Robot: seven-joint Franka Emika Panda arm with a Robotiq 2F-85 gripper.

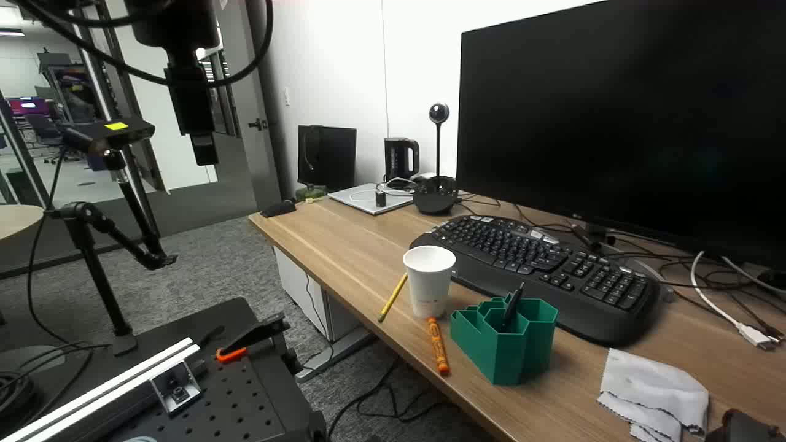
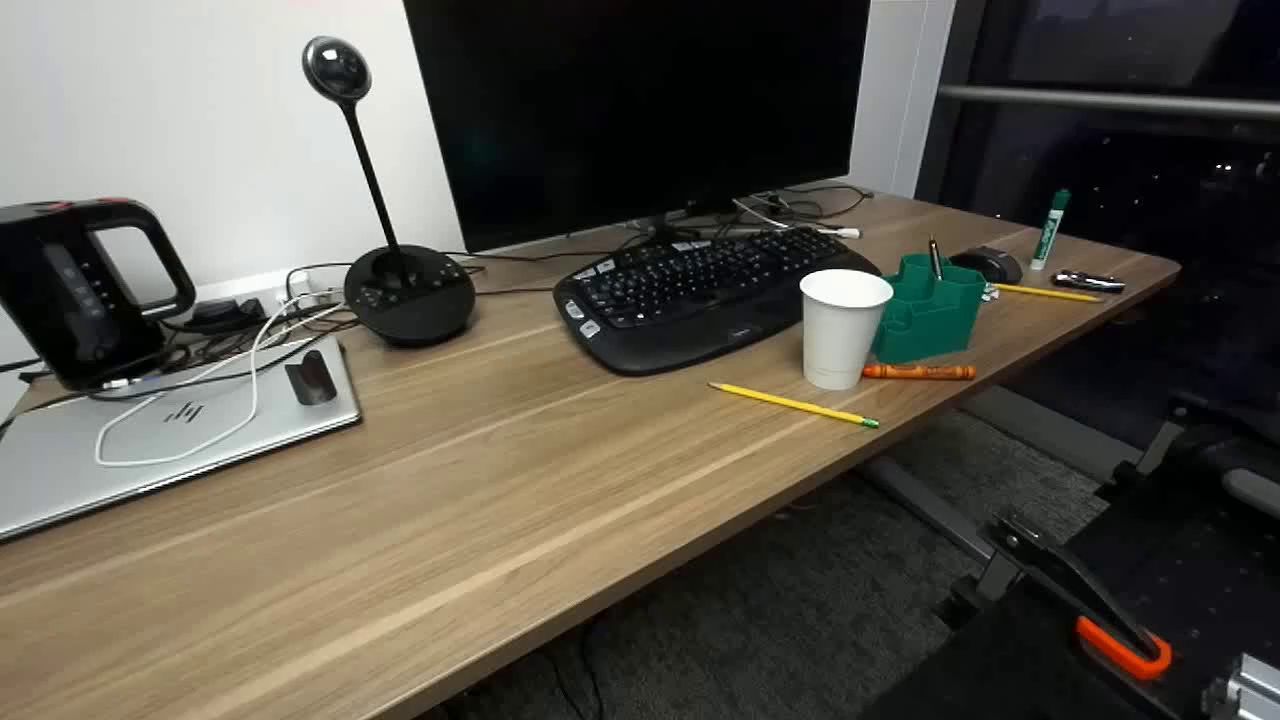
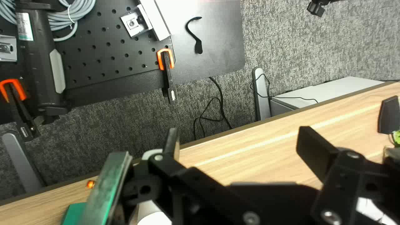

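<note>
My gripper stands wide open above the desk's front edge, with nothing between its fingers in the wrist view. It hangs high at the upper left in exterior view 1 and is outside exterior view 2. On the desk, a white paper cup [image 1: 429, 283] stands upright beside a green pen holder [image 1: 508, 346] with a black pen [image 1: 513, 306] in it. A yellow pencil [image 2: 792, 404] lies near the cup. An orange crayon [image 1: 438, 346] lies between the holder and the desk edge. The wrist view shows the cup [image 3: 153, 215] and holder [image 3: 73, 213] only partly, behind gripper parts.
A black keyboard [image 1: 534, 269] and monitor stand behind the cup. A white cloth [image 1: 652, 394] lies to the right. A green marker [image 2: 1051, 230] stands upright beyond the holder. A laptop [image 2: 180, 420] and kettle [image 2: 90, 288] occupy the far end. Between, the desk [image 2: 480, 516] has clear room.
</note>
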